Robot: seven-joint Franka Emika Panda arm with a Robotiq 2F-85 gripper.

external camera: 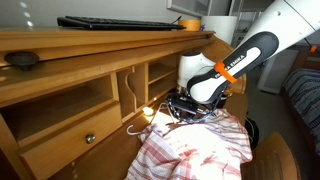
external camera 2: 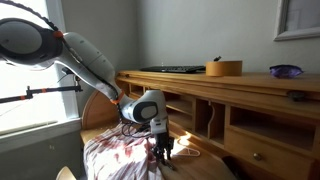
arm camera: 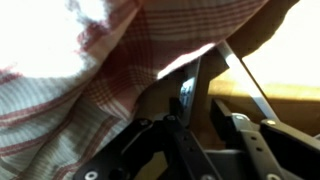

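Observation:
A white cloth with red checks (external camera: 190,155) lies crumpled on the wooden desk, filling the left of the wrist view. At its desk-side edge is a thin white hanger (external camera: 140,131), its hook end on bare wood. My gripper is low over this edge, pointing down, its fingers part open with a gap between them. A straight white bar of the hanger (arm camera: 249,82) runs just past the fingertips in the wrist view. Whether the fingers touch the hanger or the cloth cannot be told. In exterior view 2 the gripper (external camera 2: 163,158) is beside the hanger (external camera 2: 186,152).
Wooden cubbies and a drawer (external camera: 72,143) line the desk's back. On the shelf above are a black keyboard (external camera: 115,22), a round wooden box (external camera 2: 224,68) and a purple object (external camera 2: 286,71). Bare desktop is free in front of the drawer.

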